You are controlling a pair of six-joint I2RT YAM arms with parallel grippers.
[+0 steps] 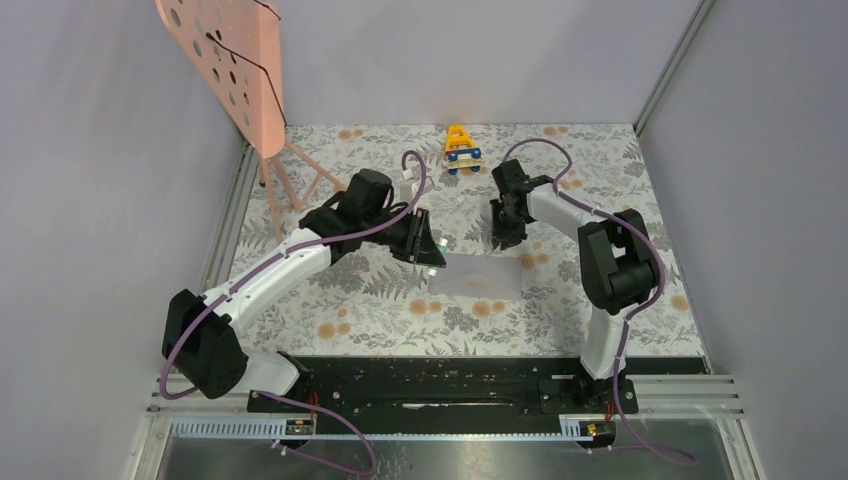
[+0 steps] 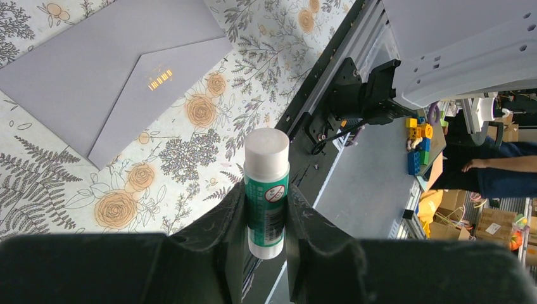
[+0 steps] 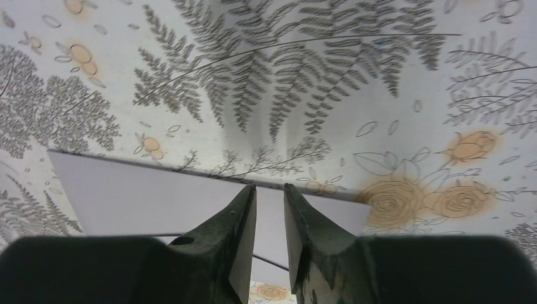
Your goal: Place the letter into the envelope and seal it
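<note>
A grey envelope [image 1: 475, 275] lies flat on the floral mat, front centre; in the left wrist view its flap [image 2: 171, 76] shows a small gold print. My left gripper [image 1: 428, 255] is shut on a glue stick [image 2: 265, 209] with white cap and green label, held just left of the envelope's back corner. My right gripper [image 1: 503, 237] hangs just behind the envelope, fingertips close together; in the right wrist view the envelope [image 3: 145, 196] runs beneath them, and I cannot tell whether anything is between them.
A yellow toy truck [image 1: 463, 150] stands at the back centre. A pink pegboard stand [image 1: 250, 80] rises at the back left. The mat's right front is clear apart from the right arm.
</note>
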